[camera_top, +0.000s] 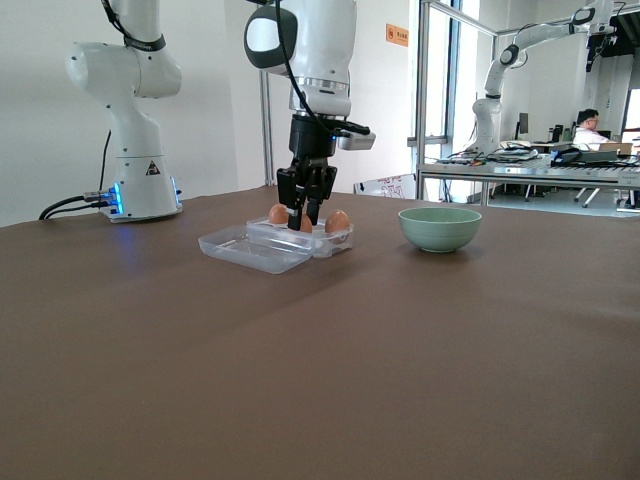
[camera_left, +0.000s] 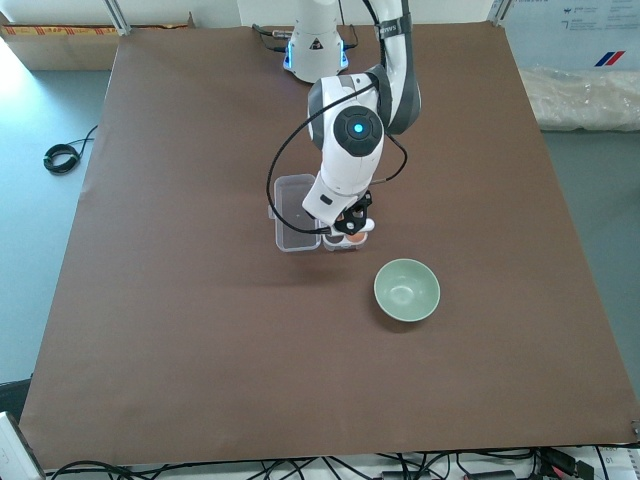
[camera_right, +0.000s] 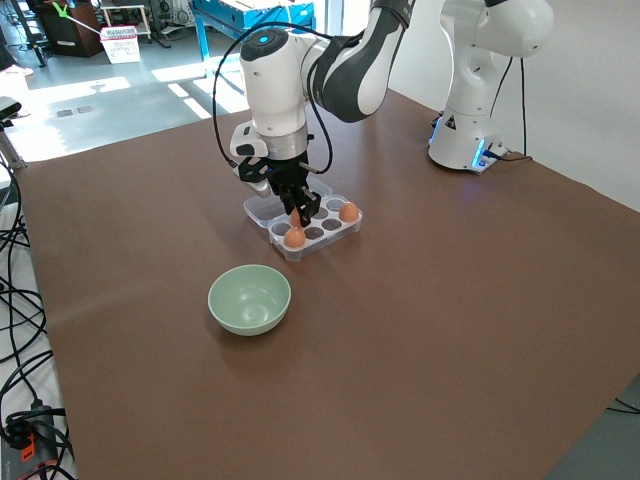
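Observation:
My black gripper (camera_top: 304, 212) points down into a clear plastic egg tray (camera_top: 330, 244) holding brown eggs (camera_top: 337, 220); one egg sits right at the fingertips, and whether the fingers grip it I cannot tell. In the left view the arm hides most of the tray, whose open lid (camera_left: 295, 230) lies beside it. A pale green bowl (camera_left: 406, 290) stands empty on the brown table, a short distance from the tray, also seen in the right view.
My white base (camera_right: 460, 142) stands at the back of the table (camera_left: 200, 350). Cables run along the table's edge. The table is otherwise clear around the tray and bowl.

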